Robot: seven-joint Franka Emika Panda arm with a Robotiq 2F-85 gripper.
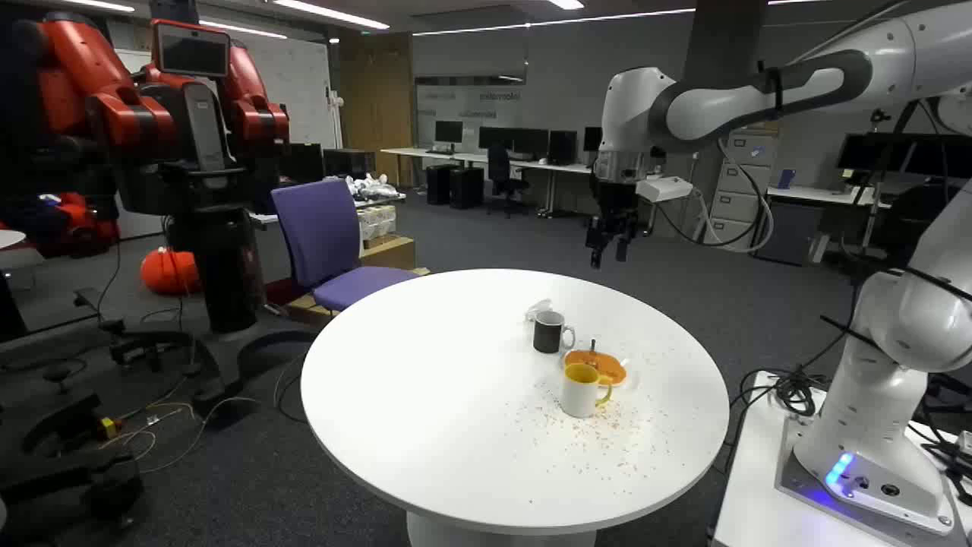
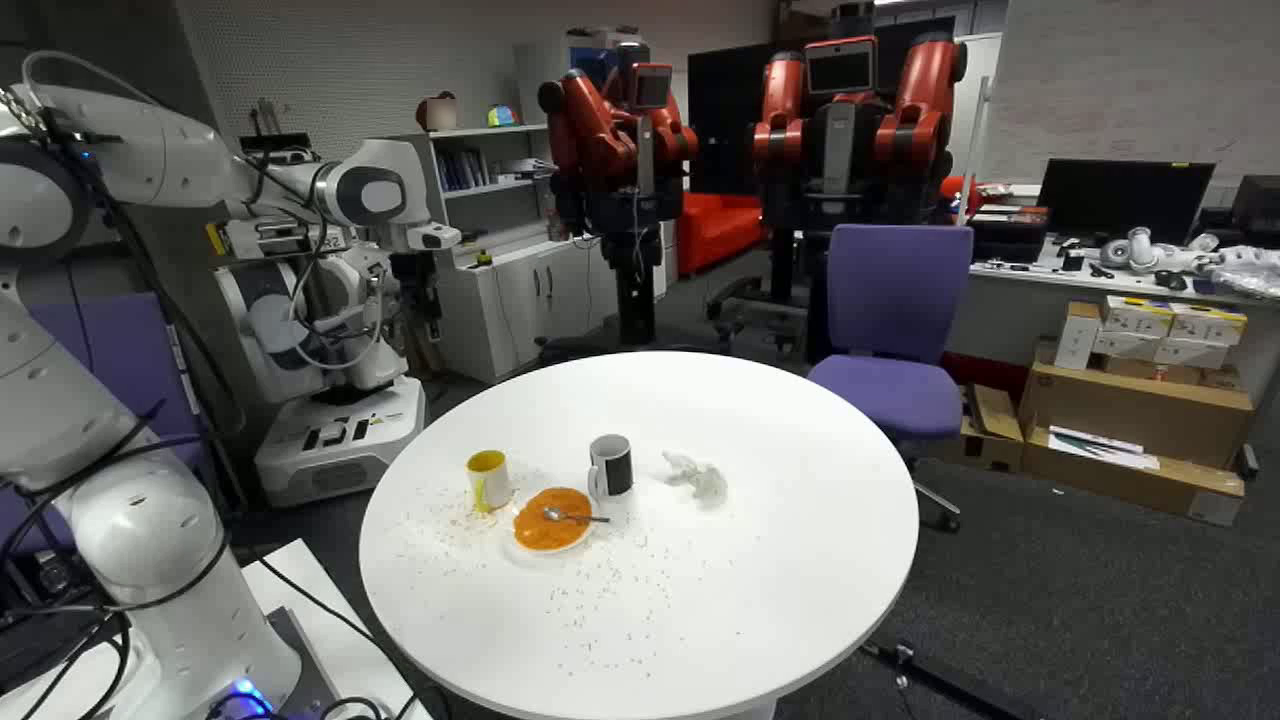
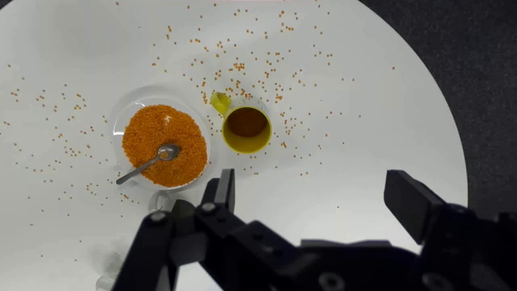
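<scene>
My gripper is open and empty, hanging well above the white round table point(image 1: 410, 392); exterior view 1 shows the same gripper point(image 1: 608, 254) near the table's far side. A white plate point(image 3: 118, 128) carries a heap of orange grains point(image 3: 164, 126), with a metal spoon point(image 3: 145, 165) lying on them. Close beside the plate stands an upright mug point(image 3: 247, 145) with a yellow inside and handle, orange-brown contents at its bottom. On the plate's other side is a black and white mug point(image 2: 612, 468), mostly hidden behind my fingers point(image 3: 225, 191) in the wrist view.
Orange grains point(image 3: 237, 65) are scattered over the table around the plate and yellow mug. A crumpled clear plastic piece point(image 2: 696, 478) lies past the black mug. Much of the tabletop is bare. A purple chair point(image 2: 900, 300) stands close to the table's edge.
</scene>
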